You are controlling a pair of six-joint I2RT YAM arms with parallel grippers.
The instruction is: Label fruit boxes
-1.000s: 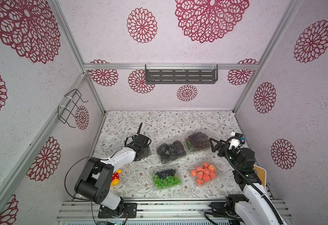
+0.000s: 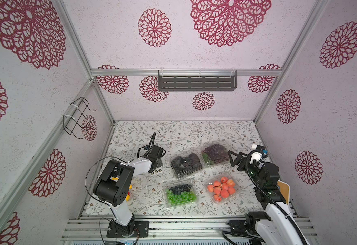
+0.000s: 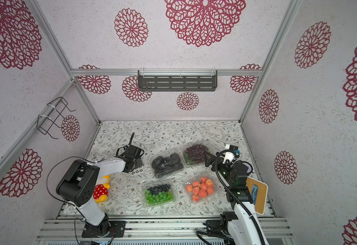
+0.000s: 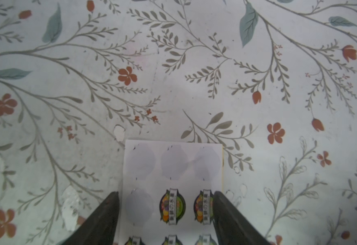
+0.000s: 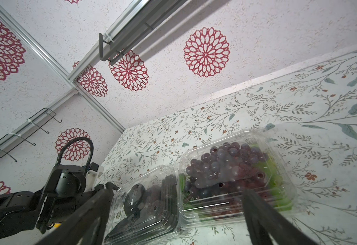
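Observation:
Below my left gripper lies a white label sheet (image 4: 173, 163) with round fruit stickers (image 4: 172, 207) and several empty spots in its upper part. That gripper's fingers stand apart on either side of the sheet, nothing held between them. My right gripper is open and empty, facing the clear box of dark grapes (image 5: 227, 171). Left of it sits a box of dark plums (image 2: 186, 163). Nearer the front are a box of green and black grapes (image 2: 180, 193) and one of orange-red fruit (image 2: 221, 188). No sticker shows on any lid.
A red-and-yellow toy (image 3: 100, 192) lies beneath the left arm. At the right edge a tan board (image 3: 261, 196) sits beside the right arm. The back of the table is bare; a grey shelf (image 2: 197, 82) hangs on the rear wall.
The left arm has shifted to the right over the label sheet. The right arm and the boxes stay still.

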